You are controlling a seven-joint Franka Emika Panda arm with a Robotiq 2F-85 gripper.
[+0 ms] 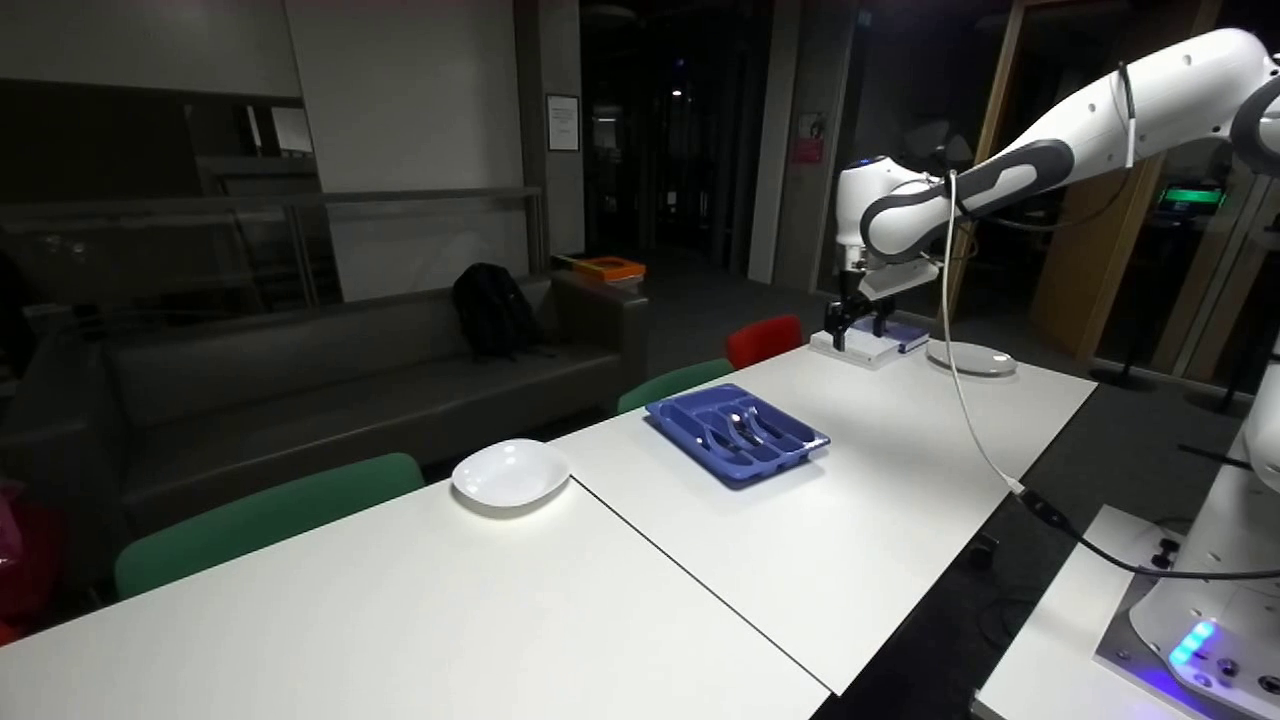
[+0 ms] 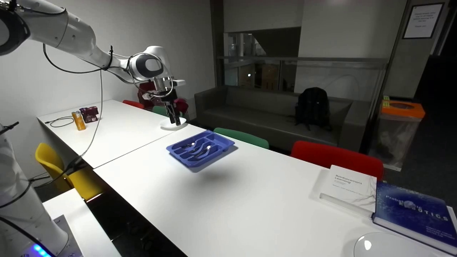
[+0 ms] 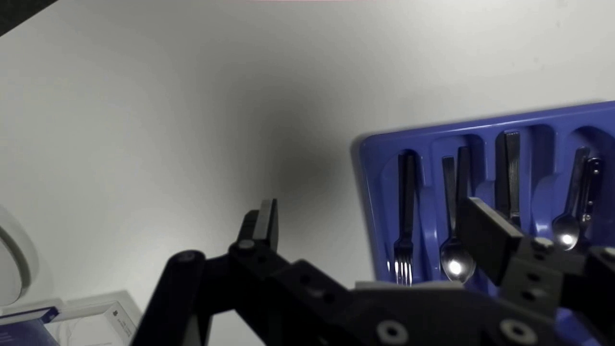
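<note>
My gripper hangs above the white table with its fingers wide apart and nothing between them. Exterior view 1 shows the gripper [image 1: 859,328] high up, in front of the books in the picture; in exterior view 2 the gripper [image 2: 174,115] overlaps the white bowl [image 2: 166,125]. Below and to the right in the wrist view is the blue cutlery tray [image 3: 369,173], partly covered by my right finger. A fork [image 3: 405,253], a spoon [image 3: 457,262] and other cutlery lie in its compartments. The bowl [image 1: 511,473] stands beyond the tray, near the table seam.
A white book [image 2: 349,188], a blue book [image 2: 415,214] and a white plate [image 2: 387,246] sit at one end of the table. At the other end are an orange can [image 2: 78,120] and a dark red object [image 2: 89,114]. Bare tabletop lies between tray and books.
</note>
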